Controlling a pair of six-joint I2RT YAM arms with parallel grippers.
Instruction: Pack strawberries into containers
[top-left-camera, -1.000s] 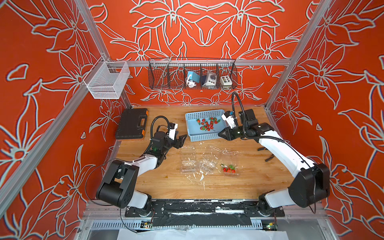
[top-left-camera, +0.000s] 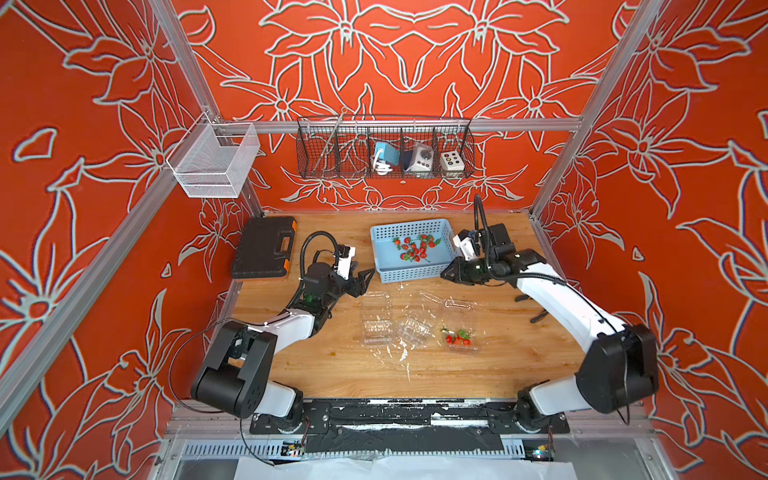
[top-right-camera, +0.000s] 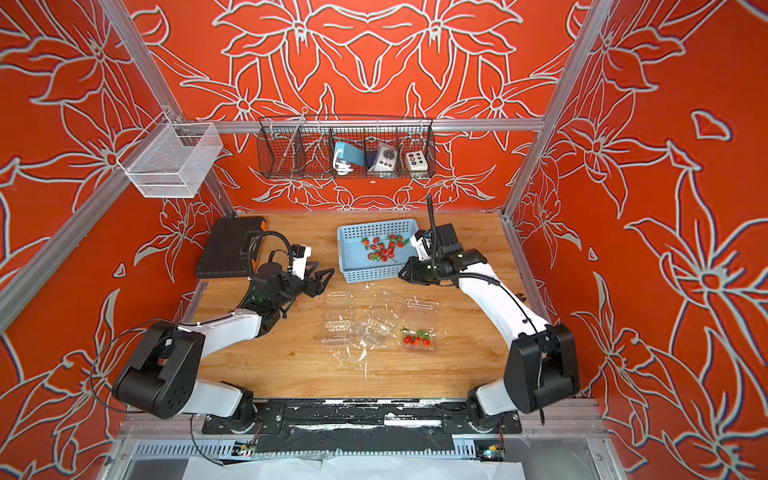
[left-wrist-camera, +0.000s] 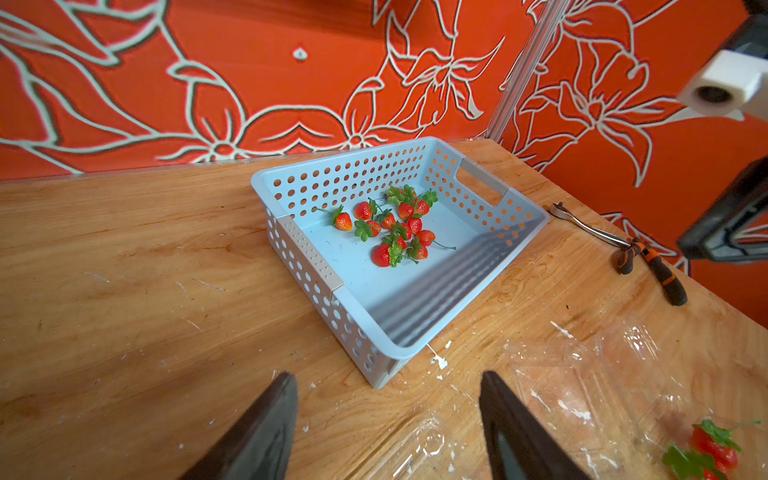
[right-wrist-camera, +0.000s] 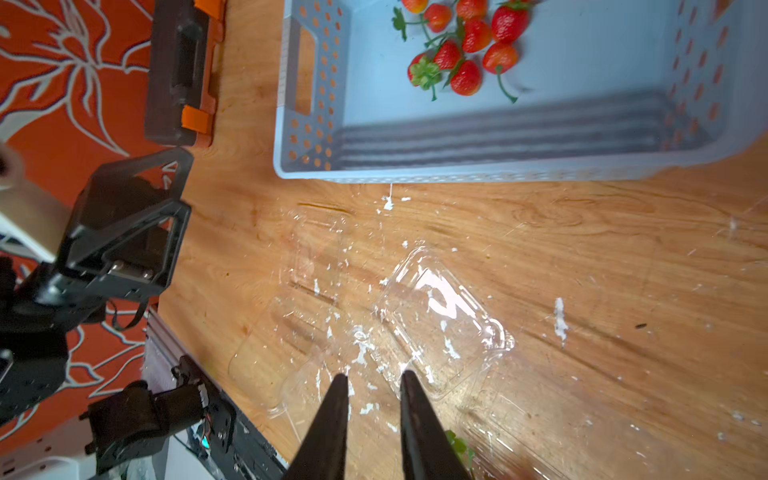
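Observation:
Several red strawberries with green leaves lie loose in the pale blue perforated basket. In front of it, clear plastic containers lie on the table, hard to make out. The rightmost container holds a few strawberries. At the basket's front right corner stands my right gripper; the right wrist view shows its fingers parted, nothing between them. My left gripper hangs left of the basket with its fingers wide apart and empty.
A black case lies at the back left. Pliers lie right of the basket. A wire rack hangs on the back wall. Bare wood shows at the table's left front.
The left arm is still.

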